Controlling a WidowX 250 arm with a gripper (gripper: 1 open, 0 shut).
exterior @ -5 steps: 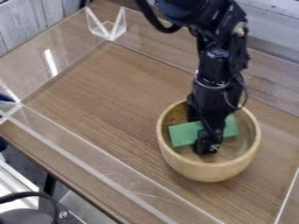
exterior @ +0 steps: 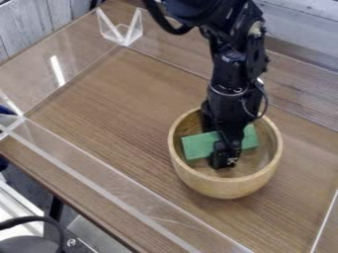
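Note:
A light tan round bowl (exterior: pixel 224 180) sits on the wooden table at the right of centre. Inside it lies a green block (exterior: pixel 201 144). My black gripper (exterior: pixel 227 146) reaches down from the top into the bowl, its fingers over and around the block's middle, hiding part of it. The gripper is open; whether the fingers touch the block is unclear.
The wooden table (exterior: pixel 93 119) is clear on the left. A small clear plastic holder (exterior: pixel 121 30) stands at the back left. Dark cables and pale equipment lie beyond the lower left edge.
The bowl, the green block and my gripper have shifted to the left since a second ago, with the gripper remaining in the bowl.

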